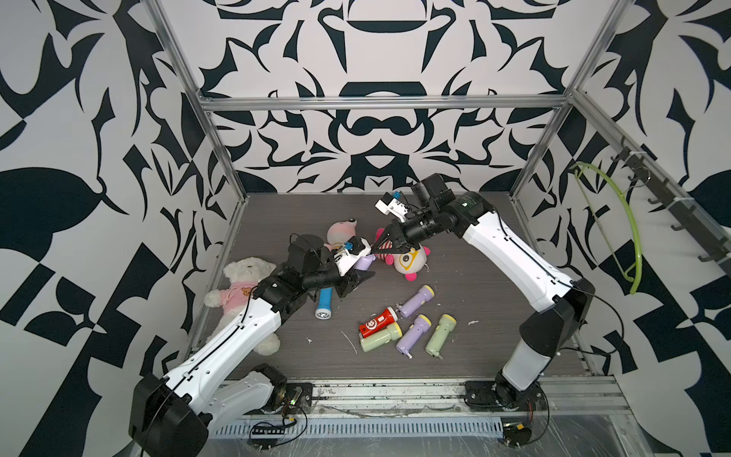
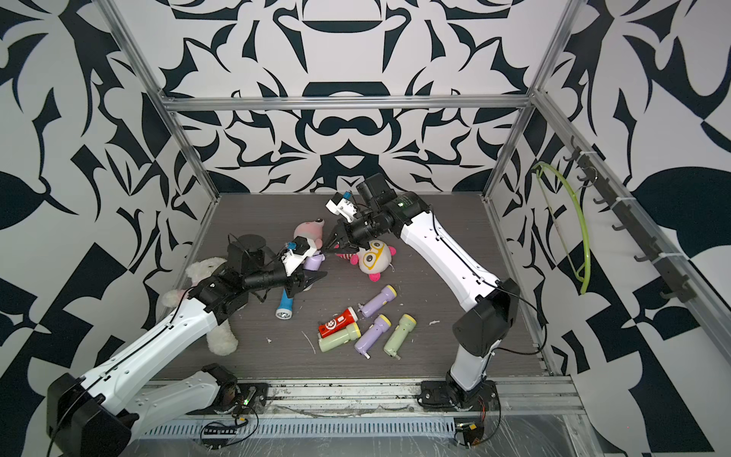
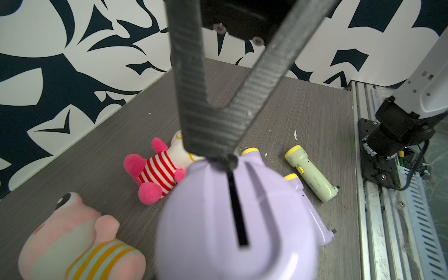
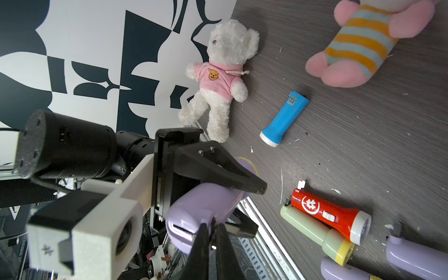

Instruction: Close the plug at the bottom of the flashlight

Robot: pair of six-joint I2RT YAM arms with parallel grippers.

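A lilac flashlight is held in the air at the middle, inside my left gripper (image 1: 358, 266); in the right wrist view its fingers lie either side of the body (image 4: 196, 210). The end facing the left wrist view has a black slot. My right gripper (image 2: 331, 247) meets that flashlight, its fingertips together at the end in the right wrist view, with nothing visible between them.
Below lie a blue flashlight (image 4: 284, 119), a red one (image 4: 326, 210) and several green and lilac ones. A white bear (image 4: 219, 84), a pink toy (image 3: 79, 228) and a striped toy (image 3: 154, 177) surround them. The table's back right is clear.
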